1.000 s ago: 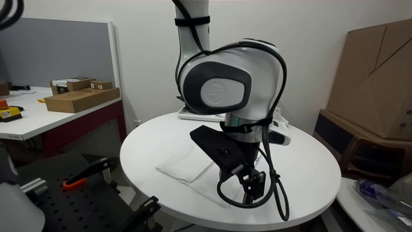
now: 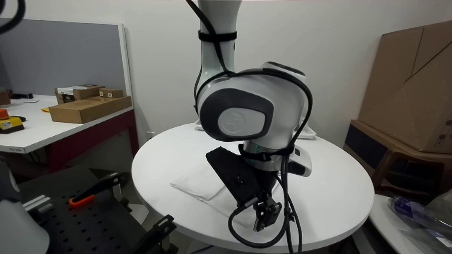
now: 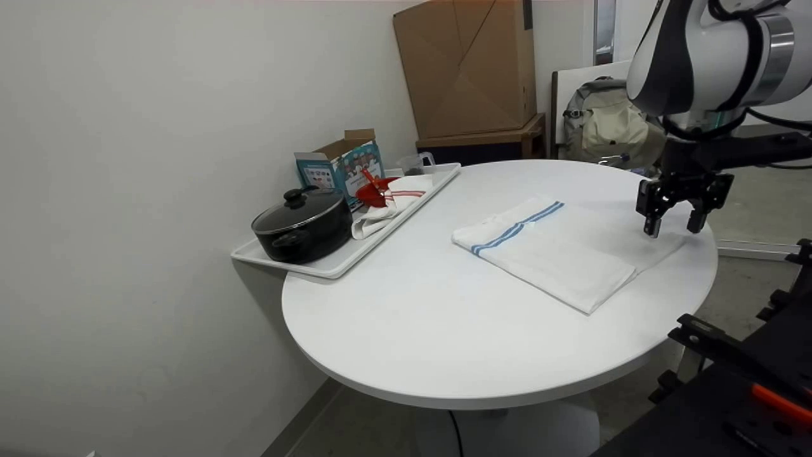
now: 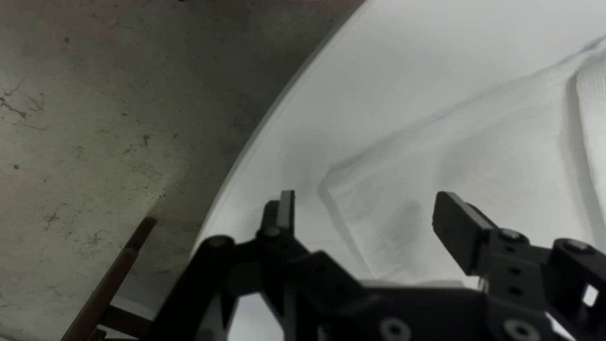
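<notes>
A white towel (image 3: pixel 559 247) with blue stripes lies partly folded on the round white table (image 3: pixel 396 327). One of its corners, seen in the wrist view on the towel (image 4: pixel 397 216), points toward the table's edge. Just above that corner is my gripper, its fingers apart, one beyond the towel's edge over bare table and the other over the cloth. In exterior view 2 the gripper (image 3: pixel 675 227) hangs low near the table's rim, with nothing seen between its fingertips. Exterior view 1 shows the gripper (image 2: pixel 263 222) mostly from behind, cables in front.
A white tray (image 3: pixel 346 263) at the table's far side holds a black lidded pot (image 3: pixel 301 228), a box (image 3: pixel 354 167) and a red bowl (image 3: pixel 373 194). The table's edge drops to the floor beside my gripper. Cables (image 2: pixel 292 211) loop around the wrist.
My arm has come down, and the gripper has shifted a little to the left in exterior view 1, closer to the table. The towel appears unmoved.
</notes>
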